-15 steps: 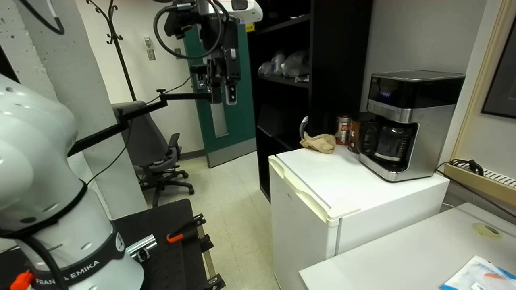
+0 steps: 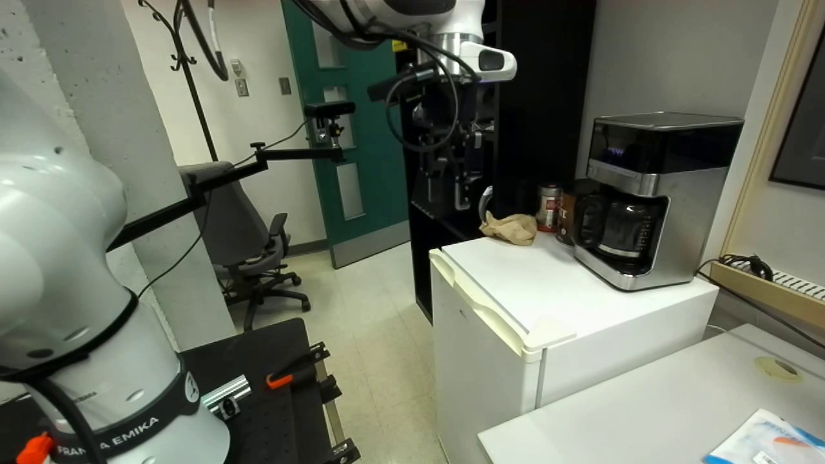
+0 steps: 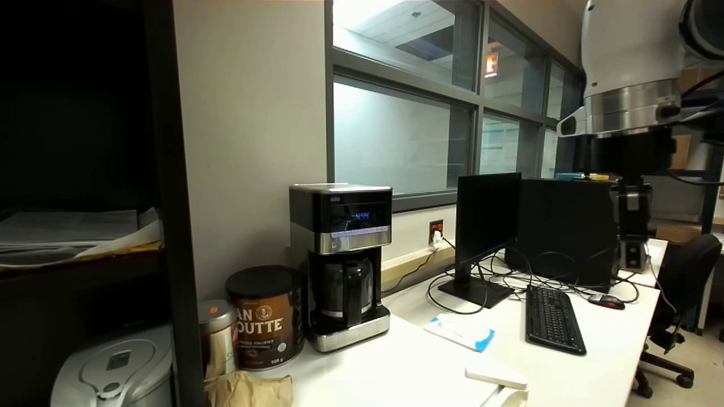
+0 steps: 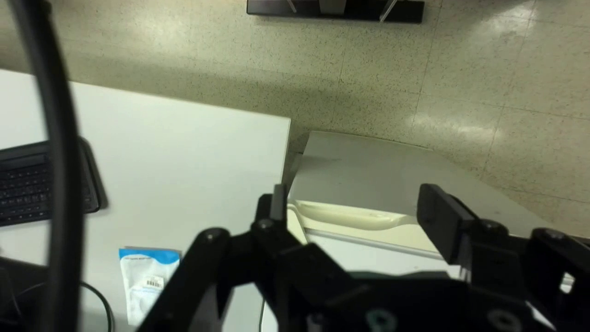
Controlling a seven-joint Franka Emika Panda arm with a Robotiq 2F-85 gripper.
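Observation:
High over the white fridge [image 2: 495, 379] and near the dark shelf, my gripper [image 2: 448, 192] points downward in exterior view 1. In the wrist view, the two black fingers of the gripper stand well apart, so it is open. Nothing sits between them; only the fridge door's front and its cream top edge [image 4: 359, 218] show below. On the fridge top stands a black and steel coffee maker [image 2: 665, 197] with its glass carafe [image 2: 624, 227] inside. Exterior view 2 has the gripper [image 3: 632, 254] at far right, well away from the coffee maker [image 3: 343, 264].
Beside the coffee maker are a brown coffee can [image 3: 264, 319], a smaller metal can [image 3: 218, 339] and a crumpled brown bag [image 2: 510, 229]. A dark shelf [image 2: 541, 85] rises behind. The white desk [image 4: 182, 155] holds a keyboard [image 4: 44, 182] and a packet [image 4: 148, 282]. The fridge top's front is clear.
In exterior view 1 the arm and gripper have moved right and lower, from in front of the green door to before the dark shelf. The objects on the fridge have not moved.

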